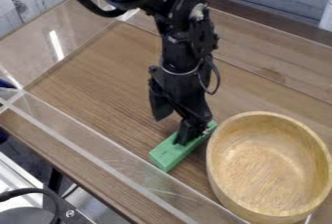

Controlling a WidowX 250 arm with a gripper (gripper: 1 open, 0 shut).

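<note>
My black gripper (177,114) hangs over the wooden table, its fingers open and angled down at a green rectangular object (173,154) that lies just below them. The right fingertip reaches over the upper end of the green object; whether it touches cannot be told. Dark details on that upper end are partly hidden by the gripper.
A large round wooden bowl (267,170) sits directly right of the green object. A clear plastic edge runs diagonally along the table's lower left side. The table (97,82) is bare to the left and upper right.
</note>
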